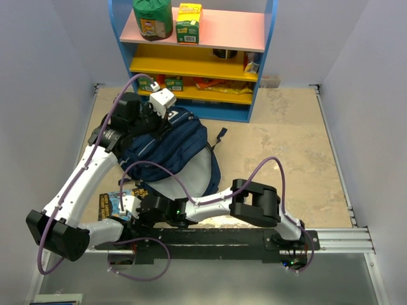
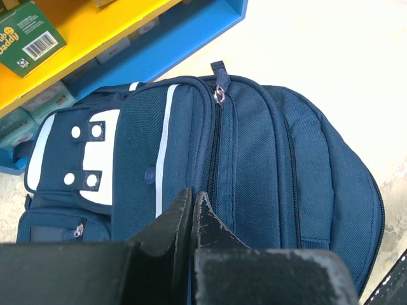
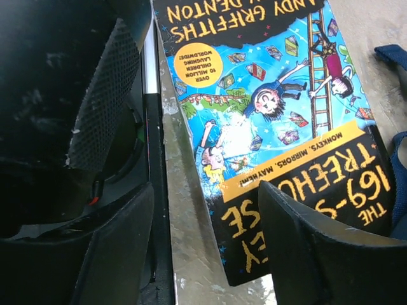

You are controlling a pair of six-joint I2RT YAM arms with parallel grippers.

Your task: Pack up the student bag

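Note:
The navy student bag lies on the floor below the shelf, its zipped compartments showing in the left wrist view. My left gripper has its fingers pressed together on the bag's fabric, with a sliver of blue between them. A treehouse book with a blue and black cover lies flat on the floor, left of the bag's lower end. Over its edge, my right gripper is open. One of its fingers is beside the book over the black rail, the other over the cover.
Behind the bag stands a blue-framed shelf with boxes and packets. A black rail runs along the front, close to the book. Bag straps lie near the book's other side. The floor at right is clear.

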